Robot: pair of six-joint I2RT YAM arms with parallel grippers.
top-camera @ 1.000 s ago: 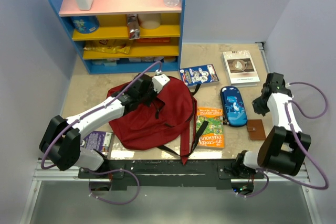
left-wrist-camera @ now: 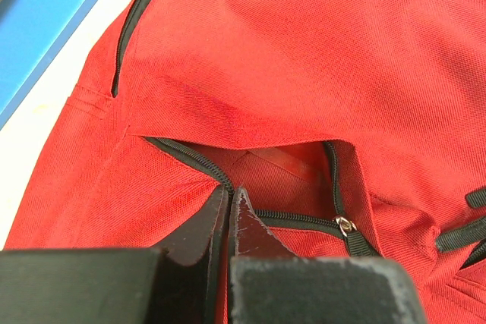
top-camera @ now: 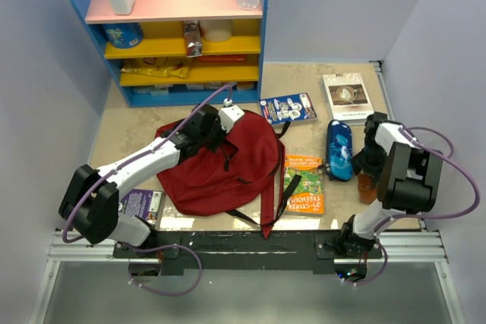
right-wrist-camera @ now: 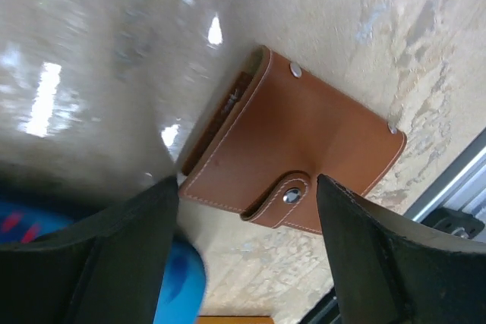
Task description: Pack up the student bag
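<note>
The dark red bag [top-camera: 220, 161] lies flat at the middle left of the table with a zipped pocket gaping. My left gripper is shut at the pocket's zipper edge [left-wrist-camera: 201, 163], the thin fabric pinched at its tips. On the right, a brown snap-closed wallet [right-wrist-camera: 296, 142] lies under my right gripper. Its fingers stand apart on either side of the wallet's near part, with a gap beside the wallet's edge. The blue pencil case [top-camera: 339, 151] is just left of that gripper and looks tipped; one finger is close against it.
An orange-and-green book [top-camera: 305, 185] lies between bag and pencil case. Farther back are a blue booklet [top-camera: 288, 108] and a white box [top-camera: 347, 98]. A purple book [top-camera: 141, 205] sits front left. The shelf [top-camera: 182, 39] stands behind the bag.
My right gripper has come left and down over the wallet. The pencil case has shifted and tilted, appearing narrower from above. The left arm and the bag have stayed put.
</note>
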